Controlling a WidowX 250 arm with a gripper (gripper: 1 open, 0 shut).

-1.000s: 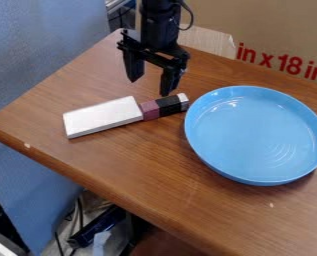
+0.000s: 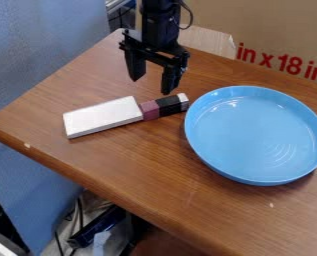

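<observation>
My gripper (image 2: 153,70) hangs over the back of the wooden table, black, its two fingers apart and nothing seen between them. Below it, toward the front left, lies a long block with a white body (image 2: 102,117), a maroon section and a black end (image 2: 170,105) with a small pale tip. To its right sits a large light blue plate (image 2: 254,134), empty.
The wooden table (image 2: 168,185) has free room at its front and back left. A cardboard box (image 2: 274,35) with red print stands behind. Blue fabric and some dark items lie beyond the table's left edge.
</observation>
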